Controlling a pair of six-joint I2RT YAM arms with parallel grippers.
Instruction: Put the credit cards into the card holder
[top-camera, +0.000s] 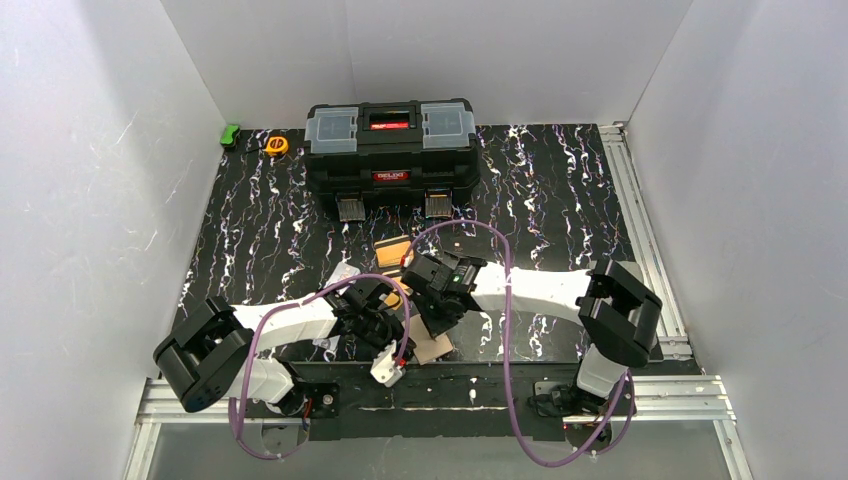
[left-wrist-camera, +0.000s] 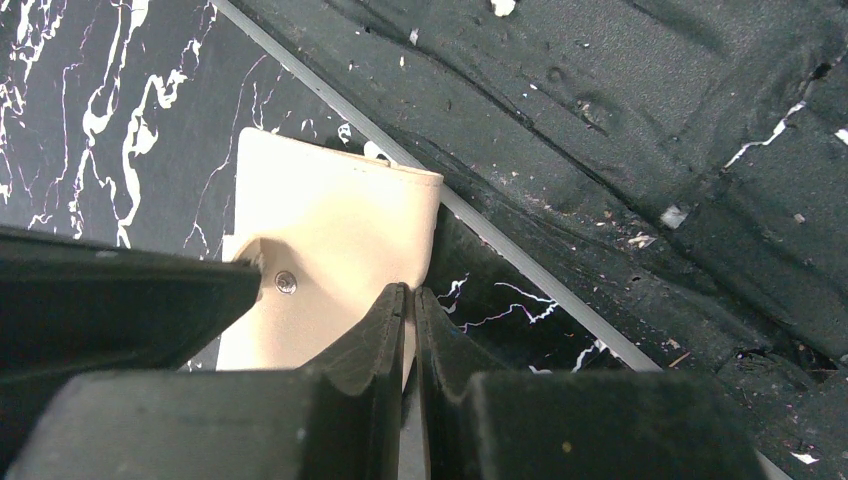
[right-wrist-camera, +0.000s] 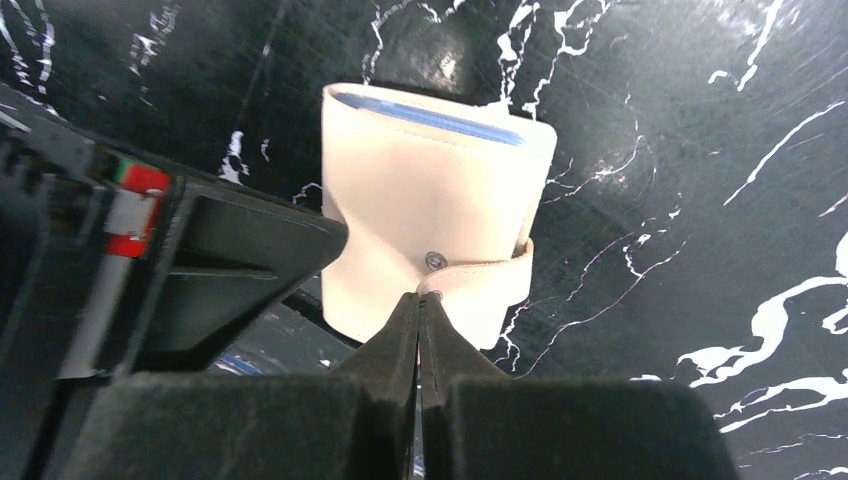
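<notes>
The beige card holder (top-camera: 431, 343) lies on the dark marble surface near its front edge, with a snap button and a strap (right-wrist-camera: 485, 280); a blue strip shows inside its upper opening in the right wrist view. My left gripper is shut on an edge of the card holder. My right gripper is shut, its tips at the strap beside the snap; whether anything thin is between them is hard to tell. Orange cards (top-camera: 393, 254) lie behind the grippers in the top view, partly hidden by the arms.
A black toolbox (top-camera: 390, 165) stands at the back, with an orange tape (top-camera: 277, 145) and a green item (top-camera: 230, 137) to its left. A white item (top-camera: 344, 270) lies beside the left arm. The back right is clear.
</notes>
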